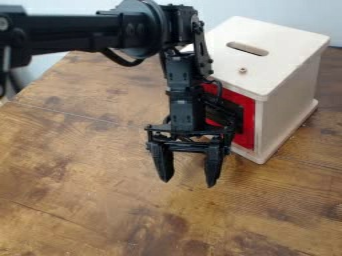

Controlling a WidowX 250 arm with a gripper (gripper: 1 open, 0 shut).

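Note:
My black gripper point(189, 172) points down in the middle of the view, its fingers apart with bare tabletop showing between them. It is in front of a pale wooden box point(285, 99) that has a slot in its top and a red front panel point(238, 105). The arm and gripper cover part of that red panel, so its middle is partly hidden.
The brown wooden table point(94, 200) is bare at the left and in the foreground. A white wall lies behind. The box takes up the back right of the table.

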